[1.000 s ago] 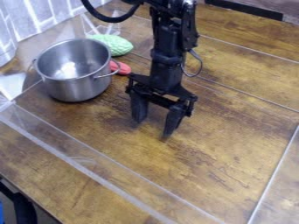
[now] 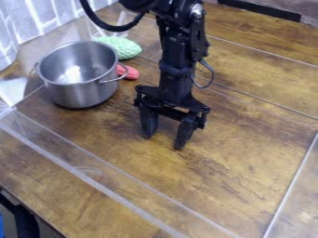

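Observation:
My black gripper [image 2: 166, 126] is low over the middle of the wooden table [image 2: 224, 186], its fingers pointing down close to the surface. The fingers look apart, with nothing visible between them. To its left stands a steel pot [image 2: 77, 74] with side handles, which looks empty. Behind the pot lie a pale green patterned cloth item [image 2: 117, 46] and a small red object [image 2: 128, 72], partly hidden by the pot.
The front and right of the table are clear. A light, clear sheet or wall edges the back left, and a pale strip runs along the front left and the right edge.
The gripper has shifted slightly and sits a little lower than about a second ago. The pot and other objects have not moved.

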